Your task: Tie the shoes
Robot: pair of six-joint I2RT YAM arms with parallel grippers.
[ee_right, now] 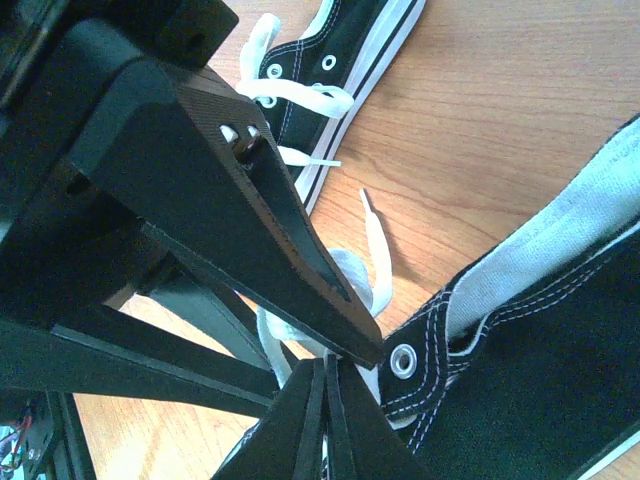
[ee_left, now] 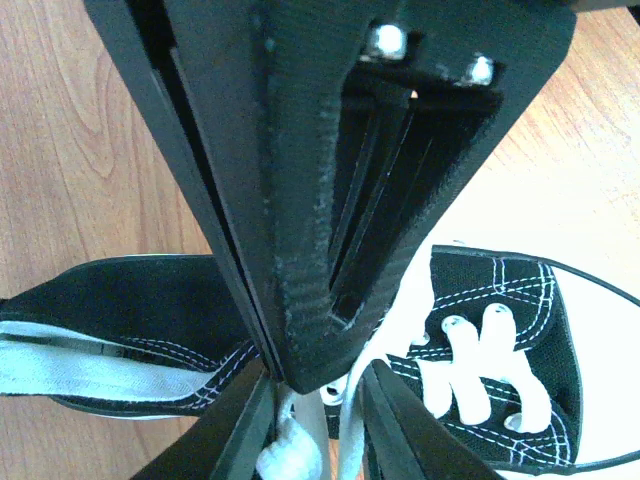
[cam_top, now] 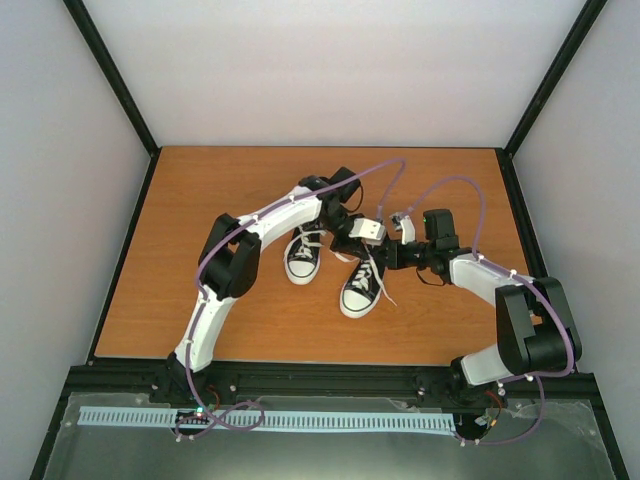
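Two black-and-white sneakers stand on the table, the left shoe (cam_top: 302,256) and the right shoe (cam_top: 361,290). Both grippers meet over the right shoe's upper end. In the left wrist view my left gripper is open, and strands of white lace (ee_left: 290,455) run between its parted fingertips. The right gripper's dark fingers cover part of the shoe there. From the right wrist view, my right gripper is shut close to a shoe eyelet (ee_right: 403,361). White lace (ee_right: 350,270) loops by its tips; whether any is pinched there is hidden.
The left shoe's lace (ee_right: 290,92) lies loose over its eyelets, close to the grippers. Clear wooden table (cam_top: 200,310) extends to the left and front. The two arms are very close together.
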